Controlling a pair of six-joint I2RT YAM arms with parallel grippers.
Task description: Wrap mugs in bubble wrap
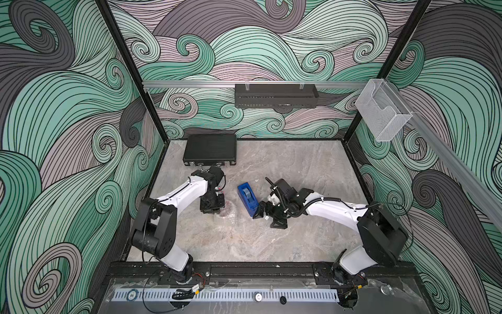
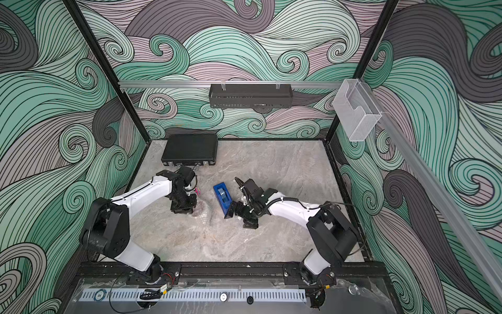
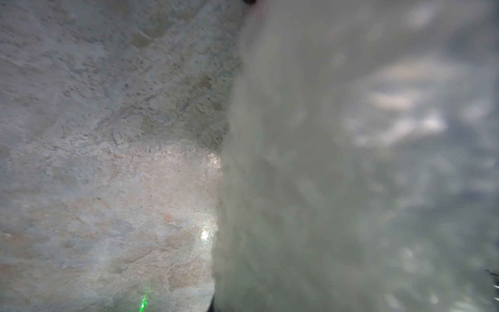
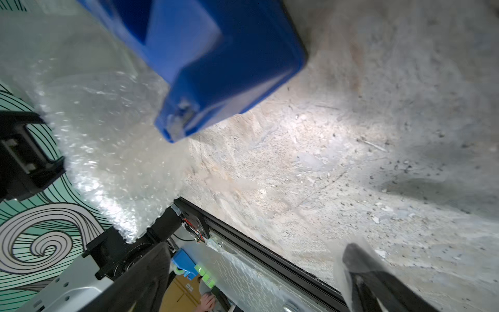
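Note:
A clear bubble wrap bundle [image 1: 228, 208] lies left of the table's middle, filling the right side of the left wrist view. My left gripper [image 1: 212, 208] is shut on it from its left side. A pink spot shows at the wrap's edge; any mug inside is hidden. The blue tape dispenser [image 1: 245, 195] stands between the arms. At its near end, my right gripper [image 1: 268, 217] is open with its fingers spread. A whitish translucent piece, perhaps tape [image 4: 340, 267], shows at one right finger; I cannot tell whether it is stuck there.
Behind the left arm sits a closed black case [image 1: 210, 149]. A white wire basket [image 1: 383, 110] hangs from the right rail, and a dark tray [image 1: 276, 95] from the back rail. The back right of the table is clear.

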